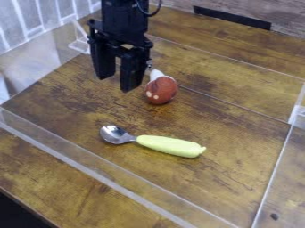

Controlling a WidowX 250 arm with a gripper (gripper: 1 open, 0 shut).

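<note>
The black gripper (pixel 117 64) hangs over the upper middle of the table, above and behind the other objects; whether its fingers are open or shut is hard to make out. A red round object (pixel 161 91) with a white part behind it lies just right of the gripper. Nearer the front lies a silver spoon (pixel 116 134) with a pale yellow-green elongated handle (pixel 169 145).
The wooden table (pixel 226 62) is mostly clear at the right and back. Clear plastic walls run along the left and right sides.
</note>
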